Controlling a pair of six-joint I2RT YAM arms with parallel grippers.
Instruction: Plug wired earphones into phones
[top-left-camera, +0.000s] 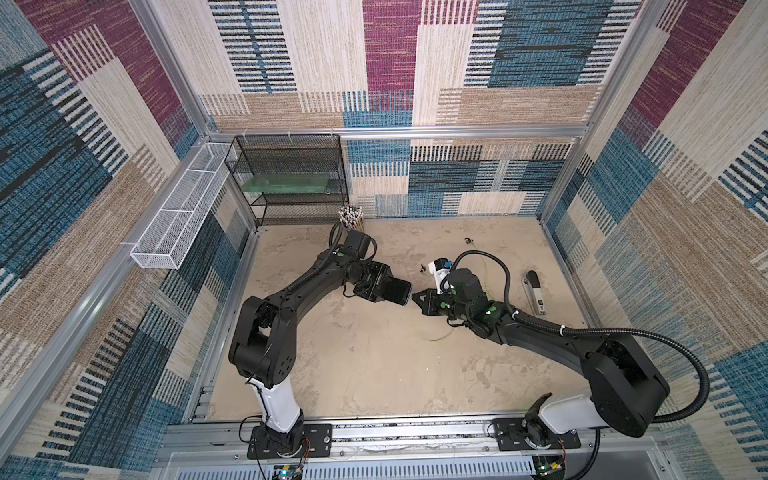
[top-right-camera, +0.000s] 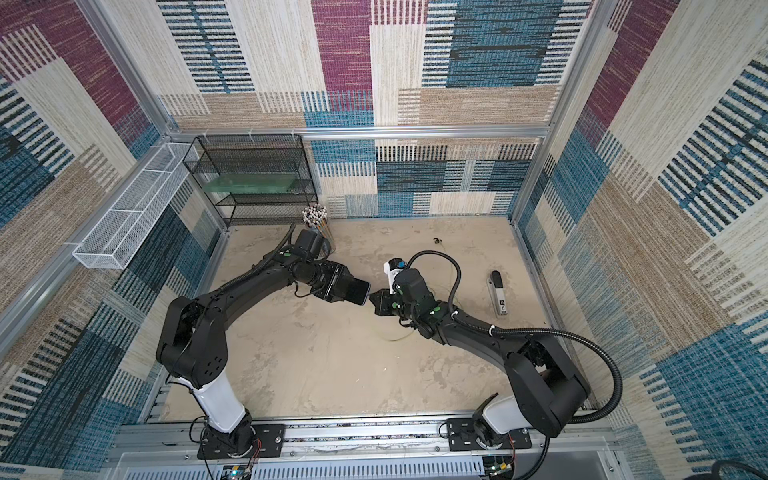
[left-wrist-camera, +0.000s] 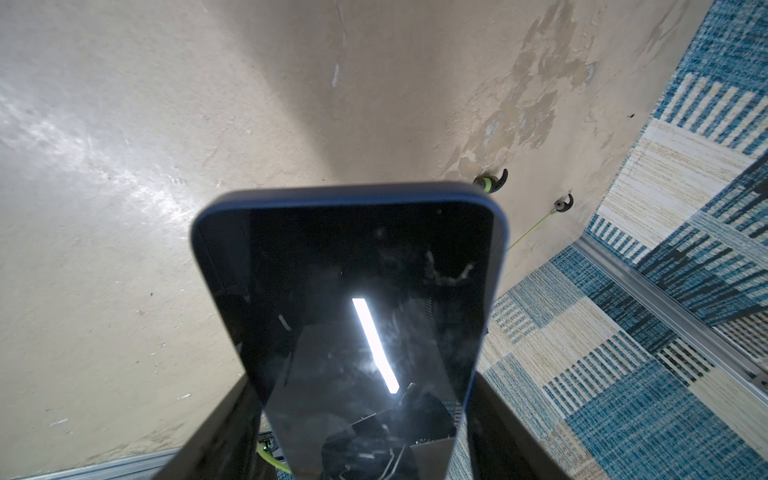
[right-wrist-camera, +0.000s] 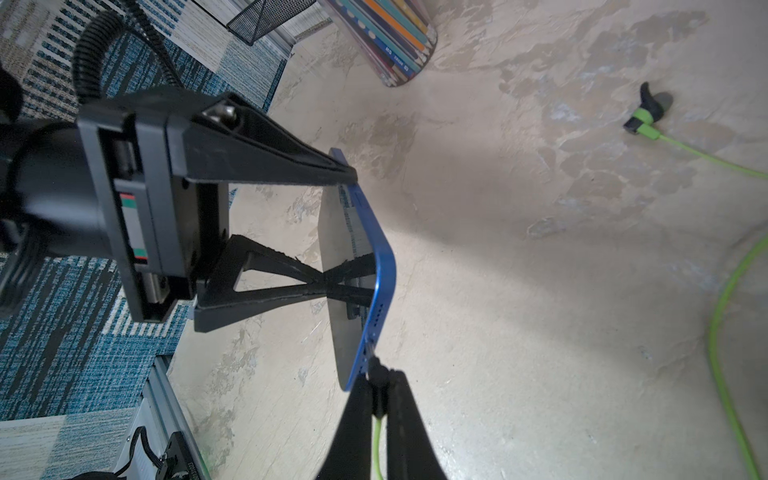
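Observation:
A blue-edged phone (left-wrist-camera: 352, 264) is in my left gripper, whose fingers press on its sides; its dark screen faces up in the left wrist view. The bottom edge of the phone, with small holes, faces my right gripper. That gripper is shut on the black earphone plug (right-wrist-camera: 378, 376), whose tip points at the phone's edge. Whether the tip is inside or just against the edge, I cannot tell. The green earphone cable (right-wrist-camera: 377, 448) trails below the plug. Two earbuds lie on the table; two earbuds (left-wrist-camera: 564, 204) show in the left wrist view.
A pencil cup (right-wrist-camera: 392, 48) stands at the back, beside a black wire shelf (top-left-camera: 288, 180). On the right of the table lies a black-and-grey tool (top-left-camera: 533, 293). The front middle of the table (top-left-camera: 376, 368) is mostly bare, with a loop of cable near the right gripper.

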